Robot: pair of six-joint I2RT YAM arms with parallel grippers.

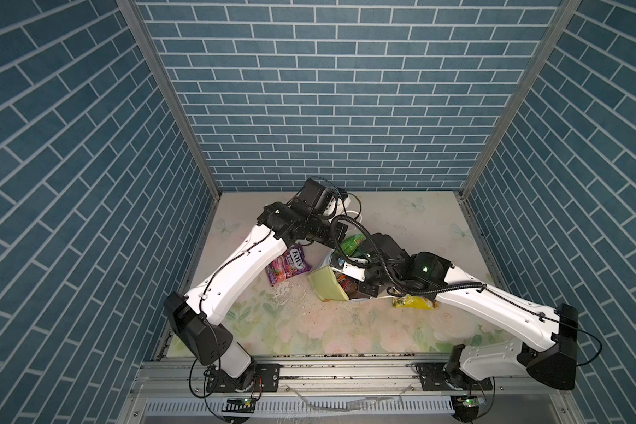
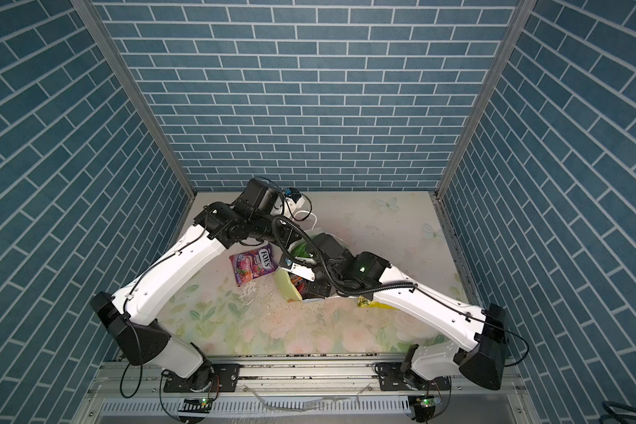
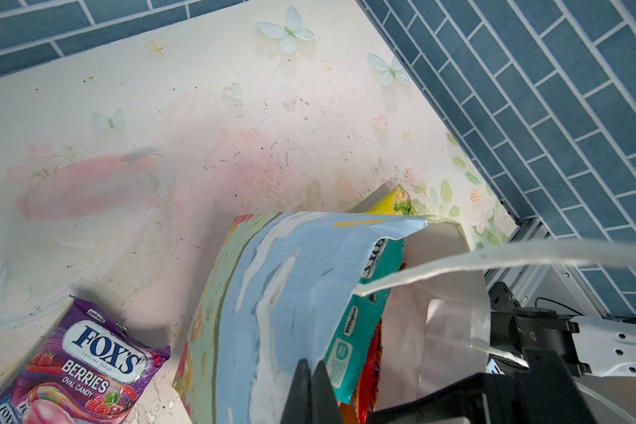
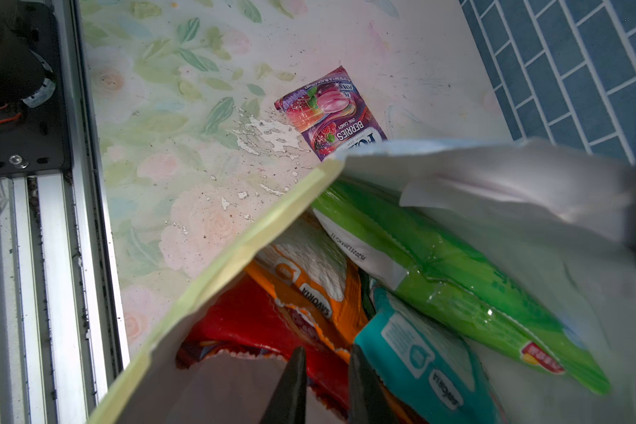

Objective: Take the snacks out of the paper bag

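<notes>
The paper bag [image 3: 282,282] stands mid-table, blue and floral outside, its mouth held wide. My left gripper is shut at the bag's rim, the edge running to its fingertips. Inside the bag, the right wrist view shows a green packet [image 4: 438,261], a teal packet [image 4: 424,353], an orange packet [image 4: 318,268] and a red packet [image 4: 254,318]. My right gripper reaches into the mouth, its fingers partly apart over the red and orange packets; nothing clearly lies between them. A purple Fox's candy packet [image 1: 287,265] lies left of the bag.
A yellow packet [image 1: 414,301] lies right of the bag, partly under the right arm. White bag handles [image 3: 501,258] loop near the left gripper. Both arms crowd closely above the bag. The front and back table areas are clear.
</notes>
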